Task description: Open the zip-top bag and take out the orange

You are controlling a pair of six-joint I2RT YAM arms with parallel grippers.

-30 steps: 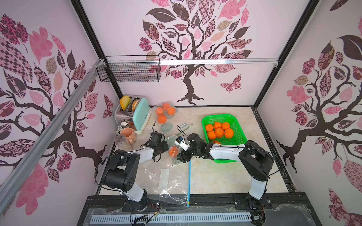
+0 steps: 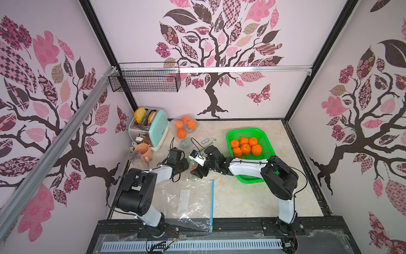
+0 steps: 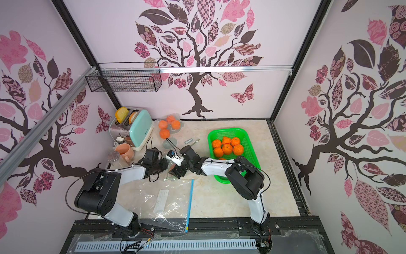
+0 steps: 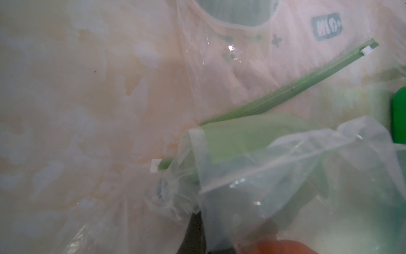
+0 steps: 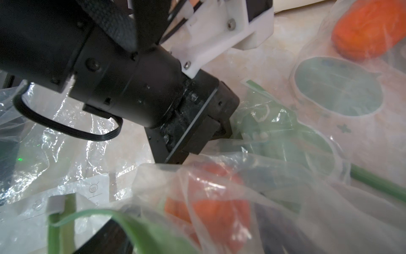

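Observation:
An orange (image 5: 224, 199) sits inside a clear zip-top bag (image 4: 253, 182) with a green strip at its mouth. My left gripper (image 2: 185, 164) is shut on the bag's film at its left side, where the plastic bunches around the dark fingertips in the left wrist view. From the right, my right gripper (image 2: 198, 170) reaches over the bag with its fingers open. In the right wrist view its dark fingers (image 5: 105, 239) stand either side of the orange, partly behind film; whether they touch it cannot be told. Only the orange's top shows in the left wrist view.
Another bag with several oranges (image 2: 181, 133) lies behind, its green zip strip (image 4: 291, 89) near the held bag. A green basket (image 2: 266, 148) of oranges stands right. A large clear bag (image 2: 169, 199) lies in front; a toaster (image 2: 157, 129) and pink mug (image 2: 144, 151) stand left.
My right gripper has moved left and slightly back, over the bagged orange, which it now mostly covers in the top left view. The left arm has stayed in place.

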